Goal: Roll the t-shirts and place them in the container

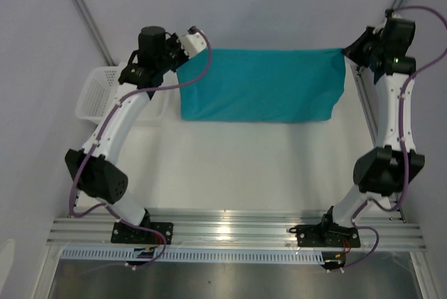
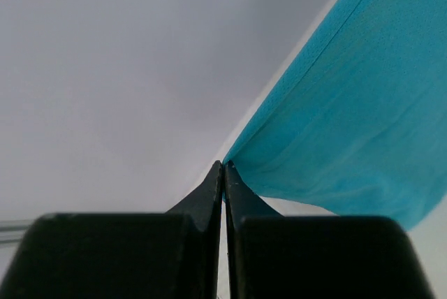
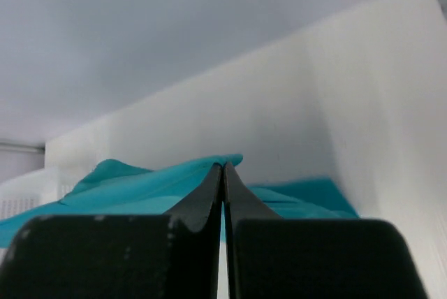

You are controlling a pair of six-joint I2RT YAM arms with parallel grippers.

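Observation:
Between both arms a teal t-shirt (image 1: 258, 86) is stretched wide in the top view, its upper edge pulled nearly straight. At its left upper corner my left gripper (image 1: 187, 49) is shut on the cloth; in the left wrist view the fabric (image 2: 335, 110) runs up and right from the closed fingertips. My right gripper (image 1: 345, 52) is shut on the opposite upper corner, and a fold of teal cloth (image 3: 174, 177) comes out of its tips in the right wrist view. The shirt's far side is hidden.
A white perforated basket (image 1: 94, 96) stands at the left, partly behind my left arm. The white table (image 1: 237, 166) is bare in front of the shirt. A metal rail (image 1: 223, 222) runs along the front edge.

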